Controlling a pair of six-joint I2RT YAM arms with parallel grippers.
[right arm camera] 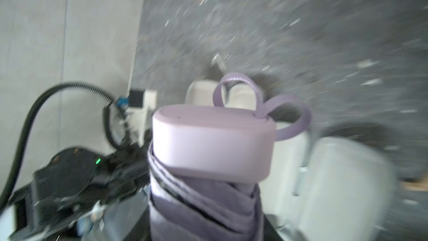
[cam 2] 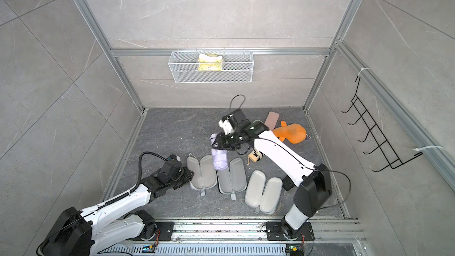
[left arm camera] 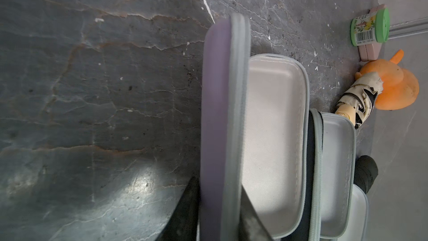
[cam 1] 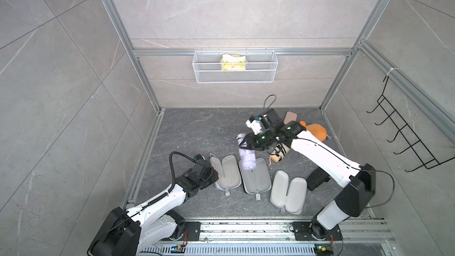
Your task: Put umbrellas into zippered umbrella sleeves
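My right gripper (cam 1: 243, 145) is shut on a folded lilac umbrella (cam 1: 247, 159) and holds it up over the middle sleeve. In the right wrist view, the umbrella's pale lilac handle (right arm camera: 214, 142) and strap loop point away from the gripper. Three sleeves lie open: a lilac-backed left one (cam 1: 230, 172), a dark-backed middle one (cam 1: 258, 180) and a light right one (cam 1: 296, 196). My left gripper has its fingers on both sides of the left sleeve's near shell. A black umbrella (cam 1: 317, 178) lies right of the sleeves; a beige-and-black one (left arm camera: 358, 100) lies behind.
An orange plush toy (cam 2: 293, 133) and a pink case (cam 2: 271, 120) sit at the back right. A green-lidded jar (left arm camera: 370, 27) stands near them. Bare floor (cam 1: 184, 130) stretches over the back left. A black hook rack (cam 1: 402, 128) hangs on the right wall.
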